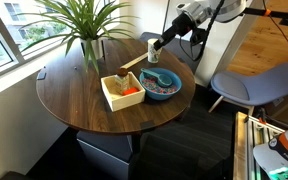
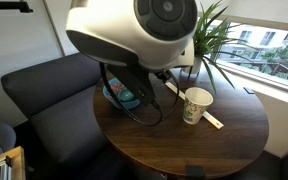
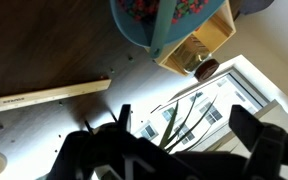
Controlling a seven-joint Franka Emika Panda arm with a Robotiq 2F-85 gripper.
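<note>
Over the back right of the round table, my gripper [image 1: 162, 44] hangs raised and open, with nothing between its dark fingers. Below it stands a blue bowl [image 1: 161, 91] of small red and dark pieces, and a teal utensil [image 3: 164, 25] lies across it. A white patterned paper cup [image 2: 197, 105] stands upright close by. Beside the bowl is a light wooden box [image 1: 123, 99] holding a brown-lidded jar and something orange-red. A flat wooden stick [image 3: 44, 96] rests on the tabletop between bowl and cup.
A potted plant [image 1: 87, 22] is at the table's window side. Bare dark tabletop [image 1: 74, 95] extends over the front left. A grey chair [image 1: 254, 85] stands to the right, away from the table.
</note>
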